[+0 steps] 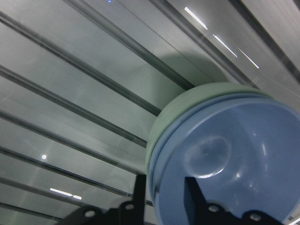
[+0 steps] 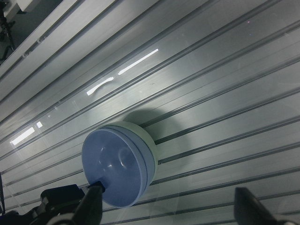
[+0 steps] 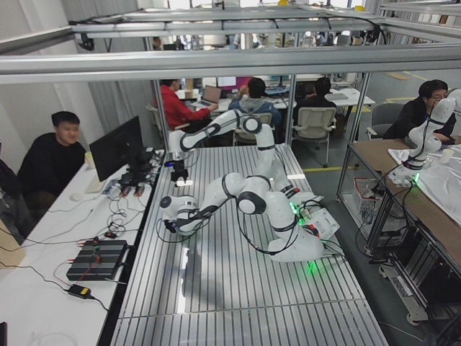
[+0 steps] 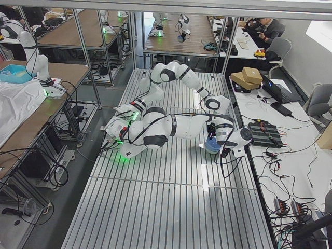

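A stack of bowls, blue (image 1: 234,168) on top and pale green (image 1: 164,117) beneath, rests on the slatted metal table (image 2: 225,117); from the right camera it is partly hidden by the near arm (image 4: 181,126). In the left wrist view my left gripper straddles the stack's near rim, one dark finger inside the blue bowl and one at its outside; whether they grip cannot be told. In the right wrist view my right gripper stands open, its fingers wide apart with bare slats between, beside the bowls. My left gripper reaches the blue bowl from the lower left there.
The front of the table (image 4: 155,218) is clear. A white side desk (image 3: 43,295) with monitor (image 3: 115,148), cables and black boxes runs along one side; a brown table (image 3: 432,209) with another robot stands on the other. An aluminium frame surrounds the workspace.
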